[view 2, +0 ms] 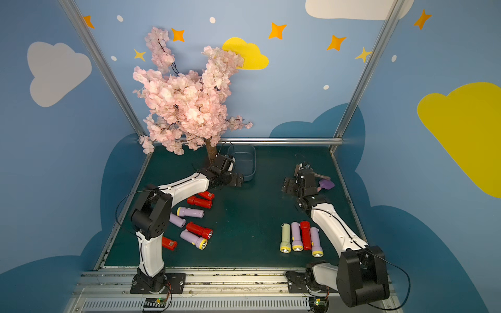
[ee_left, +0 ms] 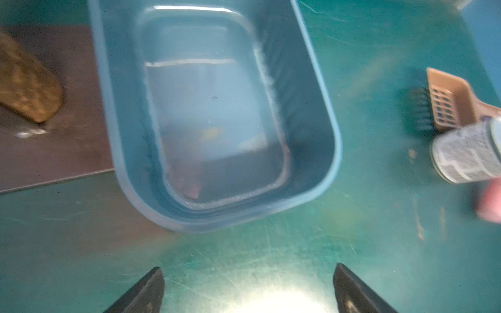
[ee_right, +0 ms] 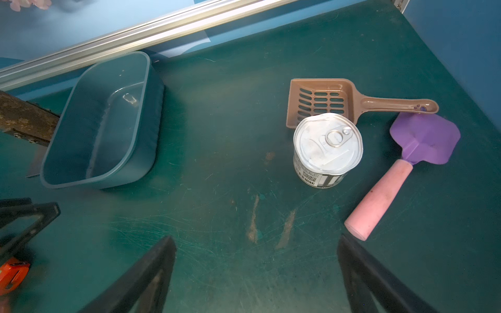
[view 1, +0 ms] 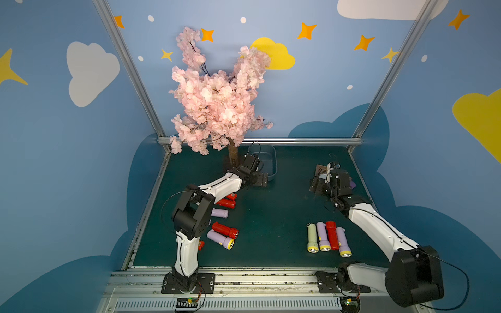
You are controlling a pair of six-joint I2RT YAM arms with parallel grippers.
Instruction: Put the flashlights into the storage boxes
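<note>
The blue storage box stands empty at the back beside the tree trunk. My open left gripper is held just in front of it, the box filling much of the left wrist view. My right gripper, open and empty, hangs over the back right near a can. Several red and lilac flashlights lie loosely at the front left, partly hidden by the left arm. A pale green flashlight, two lilac ones and a red flashlight lie side by side at the front right.
A brown slotted scoop and a purple shovel with pink handle lie around the can at the back right. A cherry tree rises at the back left. The middle of the green floor is clear.
</note>
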